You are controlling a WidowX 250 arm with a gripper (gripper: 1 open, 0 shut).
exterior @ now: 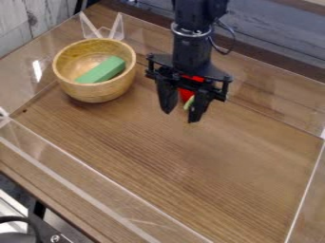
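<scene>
My black gripper [181,101] hangs over the middle of the wooden board, open, lowered in front of a red object [187,95] with a pale green part, which it largely hides. I cannot tell whether the fingers touch it. To the left, a yellow bowl [106,91] holds a green block [102,69].
The light wooden board [178,180] is clear at the front and on the right. A pale rail runs along the front and right edges. A black cable loops at the right side of the arm.
</scene>
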